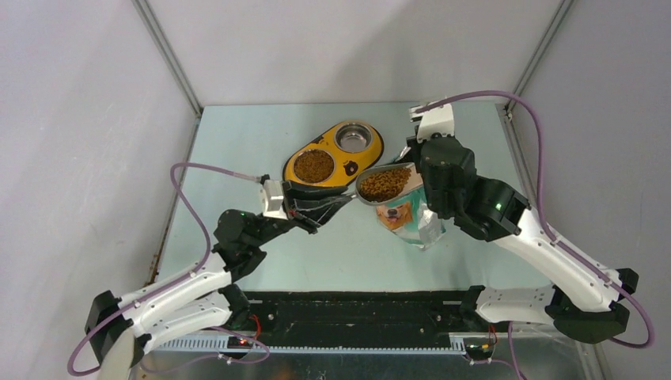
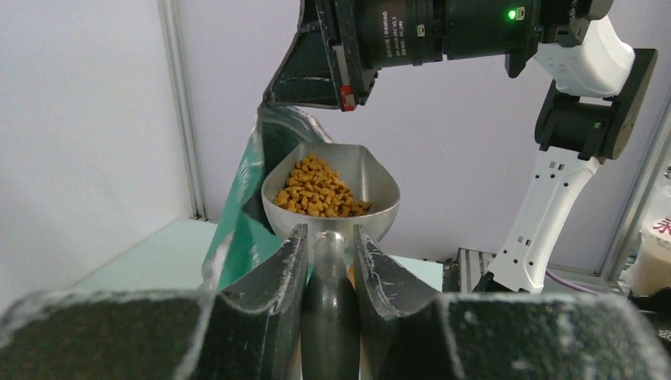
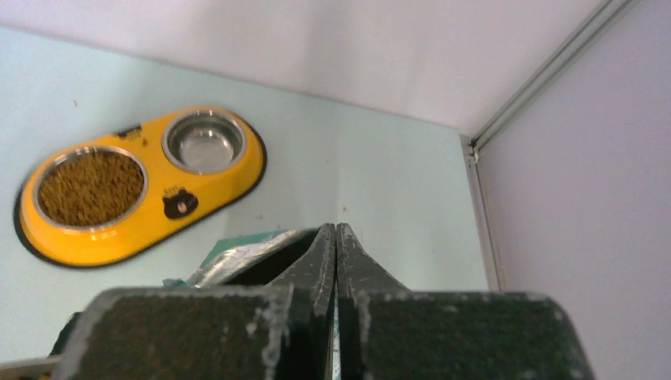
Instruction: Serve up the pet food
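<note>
A metal scoop (image 2: 372, 170) loaded with brown kibble (image 1: 383, 184) is held level by my left gripper, its fingers shut on the handle. In the top view the scoop hangs over the upper part of the green food bag (image 1: 415, 226), close to my right gripper. Pinched at the bag's top edge (image 3: 245, 255), my right gripper is shut. The bag's mouth shows dark in the right wrist view; its contents are hidden. Behind stands the yellow double feeder (image 1: 342, 164): kibble fills its left bowl (image 3: 92, 188), and its right bowl (image 3: 204, 142) is empty.
Pale walls close off the back and both sides of the light blue table (image 1: 229, 158). A few crumbs lie right of the feeder. Free table surface shows at the left and along the front.
</note>
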